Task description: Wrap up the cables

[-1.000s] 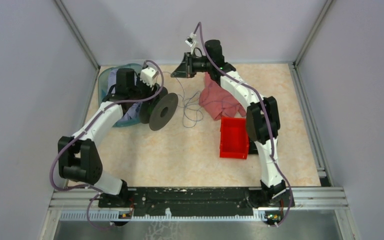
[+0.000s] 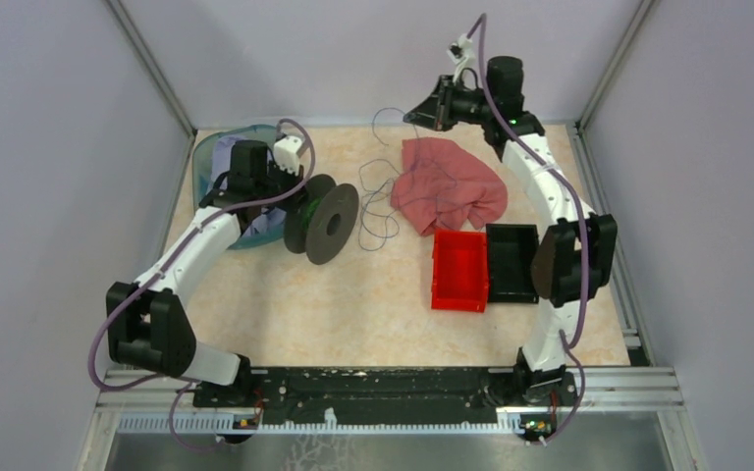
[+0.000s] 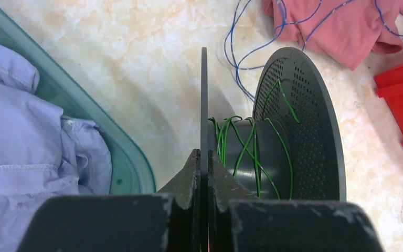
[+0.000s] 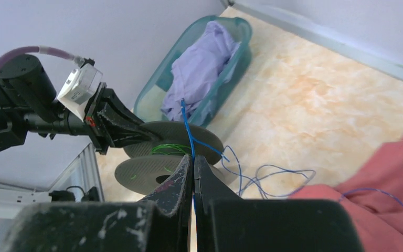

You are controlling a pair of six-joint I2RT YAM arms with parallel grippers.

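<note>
A dark spool (image 2: 346, 208) is held up above the left of the table, green cable (image 3: 255, 144) loosely wound around its core. My left gripper is shut on the edge of its near flange, which shows edge-on in the left wrist view. Thin blue cable (image 2: 378, 226) lies in loose loops on the table and runs on over the cloth. At the back right my right gripper (image 2: 414, 119), raised above the table, is shut on this cable. In the right wrist view a blue end (image 4: 184, 113) sticks up past the fingertips.
A teal basket (image 2: 199, 186) with lavender cloth sits behind and left of the spool. To the right lie a pink cloth (image 2: 466, 186), a red bin (image 2: 459, 270) and a black bin (image 2: 512, 265). The front middle of the table is clear.
My right gripper has moved right and backward, drawing the blue cable along. The spool, in my left gripper, has turned a little and now sits slightly further right.
</note>
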